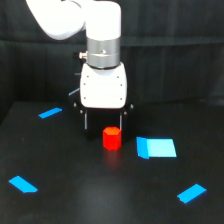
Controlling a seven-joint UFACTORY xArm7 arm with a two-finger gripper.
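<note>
A small red block [112, 139] sits on the black table near the middle of the view. My white gripper [103, 124] points downward with its two thin dark fingers spread apart. The fingertips are level in the picture with the block's top, one on its left and one close to its upper right. Whether they stand behind the block or above it, I cannot tell. Nothing shows held between them.
Right of the block lies a pale cyan square [161, 148] with a blue strip [142, 148] along its left side. Other blue strips lie at far left [50, 113], front left [22, 184] and front right [190, 193]. The front middle is clear.
</note>
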